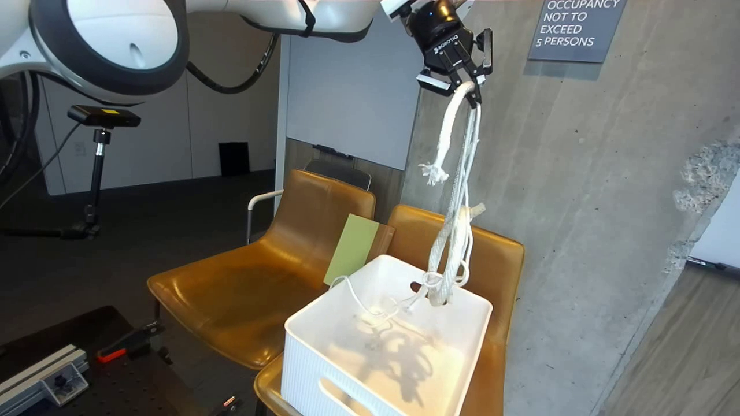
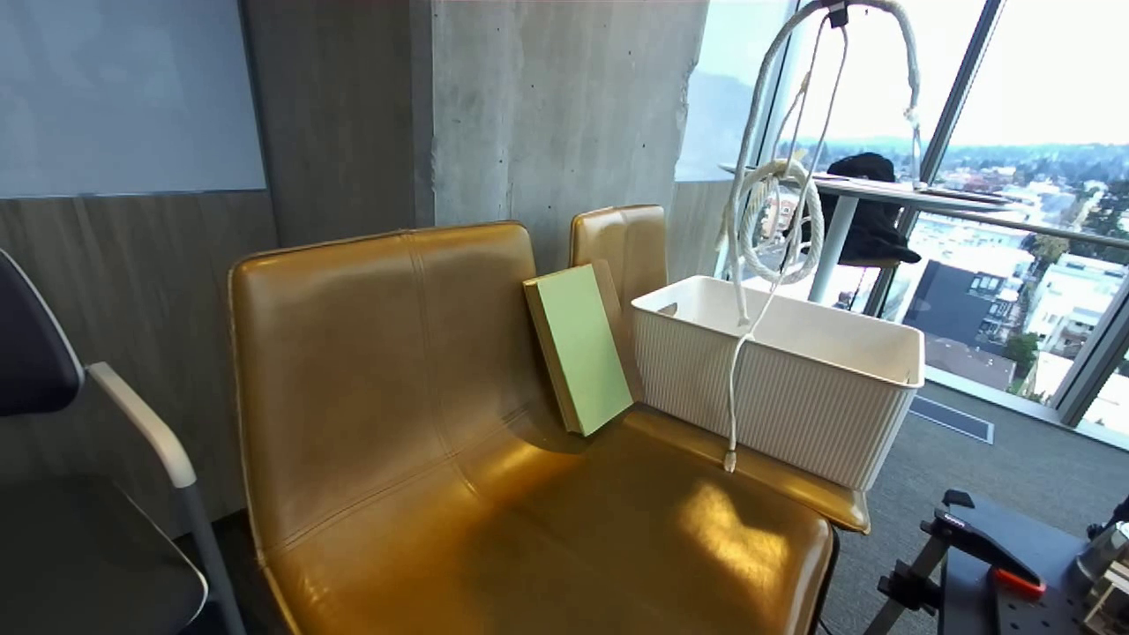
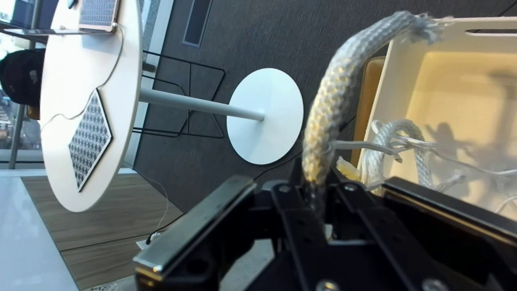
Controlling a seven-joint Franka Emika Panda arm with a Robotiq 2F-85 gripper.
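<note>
My gripper [image 1: 474,97] is shut on a bundle of white rope [image 1: 452,249], high above the chairs. One thick frayed end [image 1: 441,156] droops from the fingers, and thinner strands with knotted coils hang straight down from them. The lowest coils reach the back rim of a white ribbed bin [image 1: 478,305] in exterior view 1; whether they touch it I cannot tell. In exterior view 2 the coiled rope [image 2: 781,222] hangs over the bin [image 2: 773,392], and one thin cord tip [image 2: 730,460] dangles outside its near wall. The wrist view shows the thick rope [image 3: 329,97] rising from between my fingers.
The bin stands on a tan leather chair [image 1: 513,256] close to a concrete wall [image 1: 610,208]. A green book [image 1: 352,242] leans beside it. Another tan chair [image 1: 277,256] has the book on its seat. A round white table [image 3: 121,145] with laptops is off to one side.
</note>
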